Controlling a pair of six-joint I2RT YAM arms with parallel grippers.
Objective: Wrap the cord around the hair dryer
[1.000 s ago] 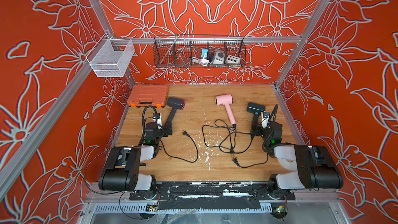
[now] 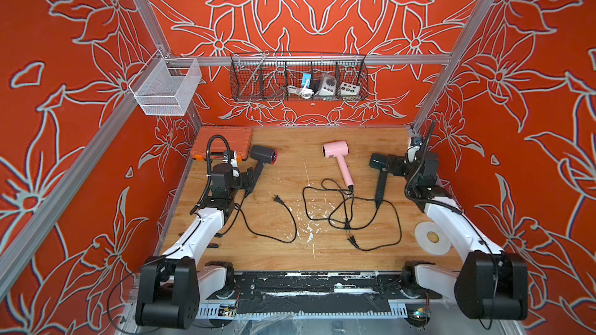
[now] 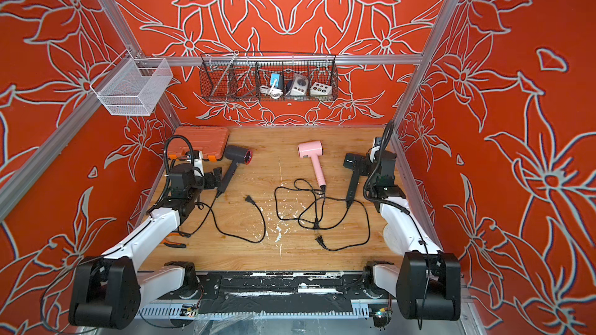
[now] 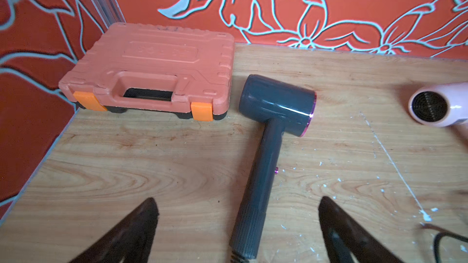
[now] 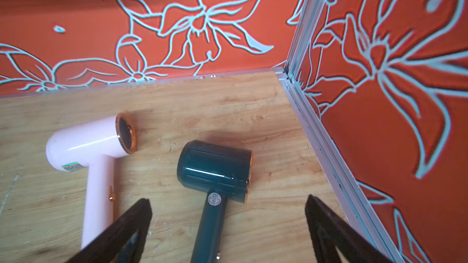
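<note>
Three hair dryers lie on the wooden table: a dark grey one [image 4: 275, 104] at left, a pink one [image 2: 335, 149] in the middle, a dark green one [image 5: 214, 170] at right. Their black cords [image 2: 291, 223] lie loosely in loops and curves across the table. My left gripper stands open over the grey dryer's lower handle, its blurred fingers either side in the wrist view. My right gripper is open above the green dryer's handle, with empty space between its fingers.
An orange case [image 4: 146, 58] lies at the back left. A white disc [image 2: 428, 242] sits at front right, near the right arm. Wire baskets [image 2: 260, 77] hang on the rails. The front middle of the table is clear.
Both arms have stretched forward and upward from their folded poses, carrying the grippers higher over the outer two dryers. The dryers and cords lie as before.
</note>
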